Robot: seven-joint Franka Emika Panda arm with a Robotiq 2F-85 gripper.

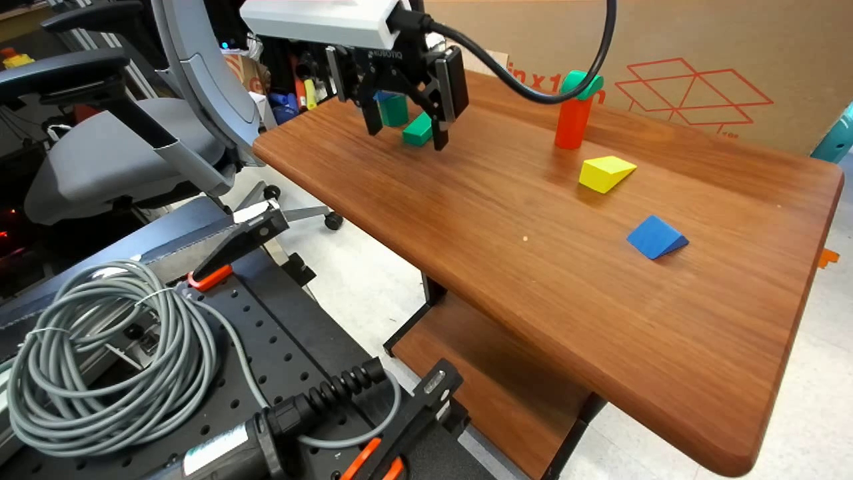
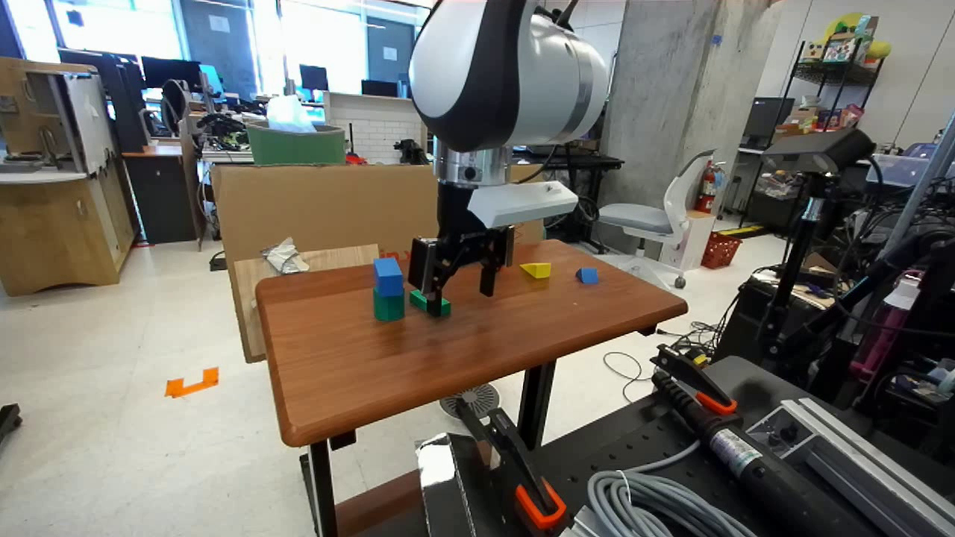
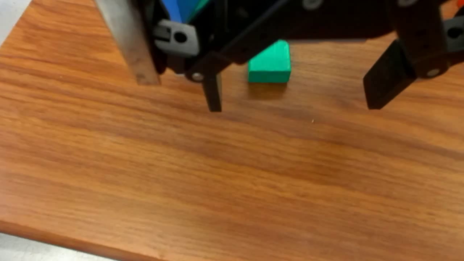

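My gripper is open and empty above the table, its two fingers well apart. In the wrist view a flat green block [image 3: 269, 65] lies on the wood behind the gap between the fingers, nearer the left one; part of it is hidden by the gripper. That same green block [image 2: 430, 303] shows in exterior view 2 partly behind a finger. To its left, a blue block [image 2: 387, 277] rests on an upright green block [image 2: 389, 306]. In exterior view 1 this stack's green block [image 1: 393, 111] is partly covered by the gripper.
A red cylinder [image 1: 572, 124] stands at the table's back with a green piece [image 1: 581, 85] on top. A yellow wedge [image 1: 606, 173] and a blue wedge [image 1: 657, 237] lie toward the right. The table's front half [image 1: 496, 216] is bare. Cardboard [image 1: 720, 72] stands behind.
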